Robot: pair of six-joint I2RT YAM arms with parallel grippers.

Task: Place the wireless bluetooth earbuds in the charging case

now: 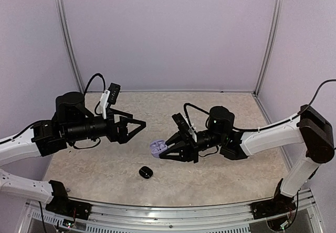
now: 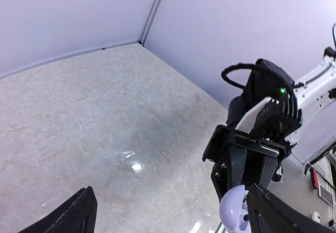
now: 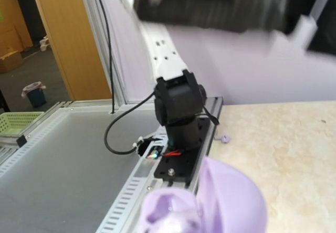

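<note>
My right gripper (image 1: 167,150) is shut on the lilac charging case (image 1: 157,147), which has its lid up; in the right wrist view the case (image 3: 231,196) fills the lower middle, with a blurred lilac shape inside. My left gripper (image 1: 137,127) stands open to the upper left of the case, apart from it, with nothing between its fingers. In the left wrist view the case (image 2: 231,208) shows at the lower right, beyond the left fingers. A small black object (image 1: 146,172) lies on the table below the case.
The tabletop (image 1: 220,180) is mostly clear. A small lilac piece (image 3: 224,139) lies near the left arm's base. White walls surround the back and sides.
</note>
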